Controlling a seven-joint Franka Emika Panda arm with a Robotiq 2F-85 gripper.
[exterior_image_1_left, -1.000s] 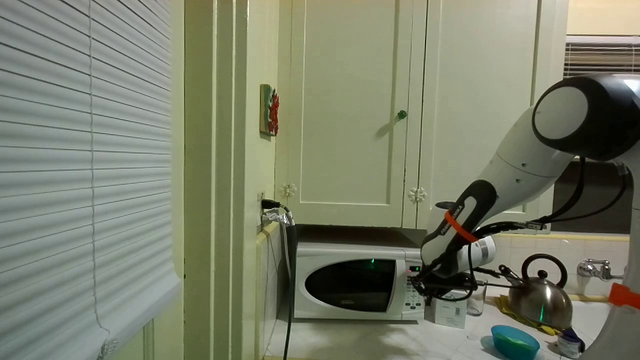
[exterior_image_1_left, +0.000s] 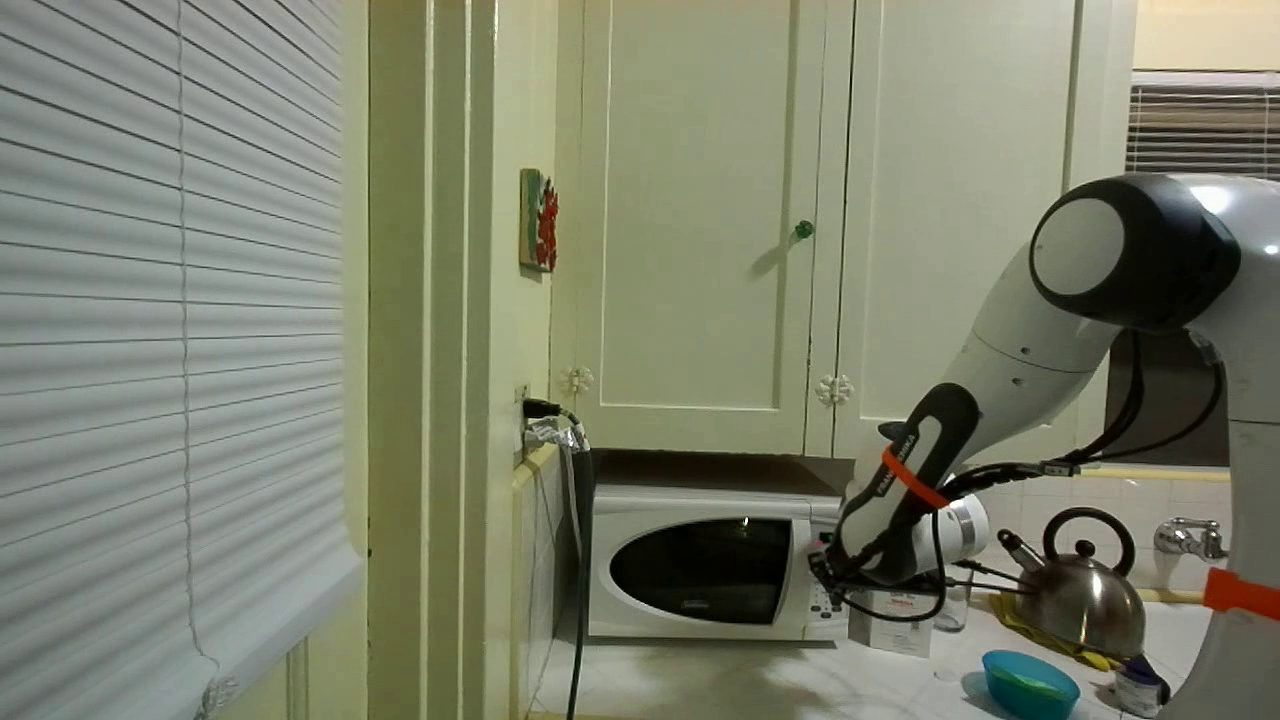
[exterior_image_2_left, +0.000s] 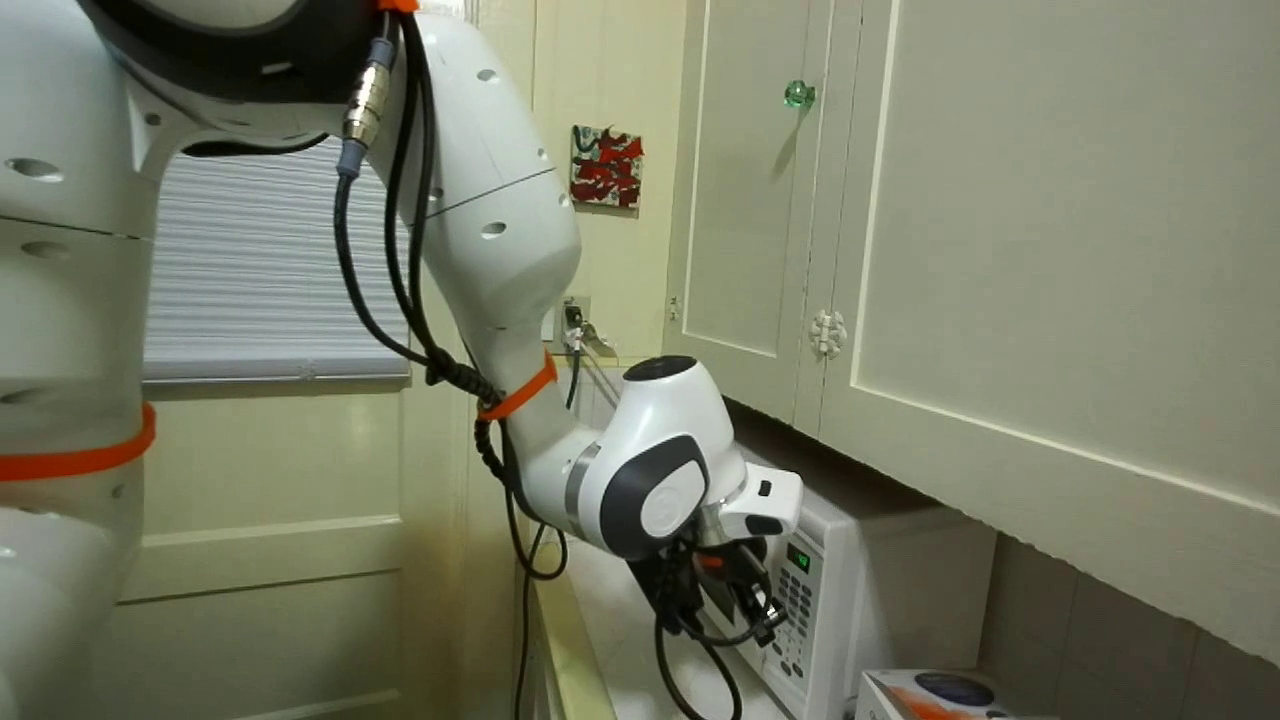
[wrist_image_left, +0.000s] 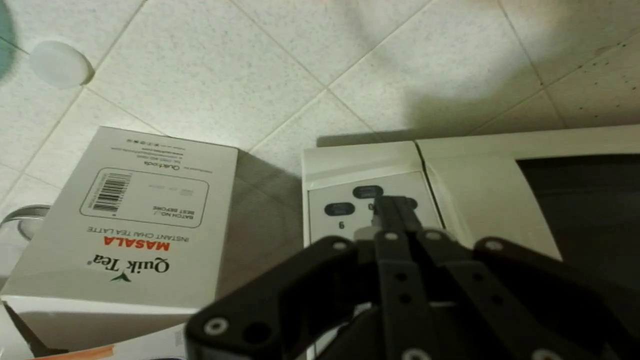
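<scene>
The white microwave (exterior_image_1_left: 702, 570) stands on the counter beneath the cabinets, its door closed. In the wrist view its keypad panel (wrist_image_left: 327, 231) shows a few dark oval buttons, and a black "0" can be made out beside my fingertips. My gripper is shut, its two fingers pressed side by side with nothing seen between them. The fingertips cover part of the keypad; whether they touch a button I cannot tell. From the second exterior view, the gripper (exterior_image_2_left: 768, 618) is in front of the microwave's control side, near the number keys (exterior_image_2_left: 794, 606).
A Quik Tea box (wrist_image_left: 138, 216) stands beside the microwave's keypad end. Farther right are a kettle (exterior_image_1_left: 1086, 606) and a teal bowl (exterior_image_1_left: 1029, 684). Cabinets (exterior_image_2_left: 1056, 300) hang low over the microwave. The counter (wrist_image_left: 240, 72) before the microwave is clear.
The arm has lowered and shifted slightly left in the first exterior view. The gripper now stands closer over the microwave's keypad, hiding more of the panel. The microwave, bowl and kettle have not moved.
</scene>
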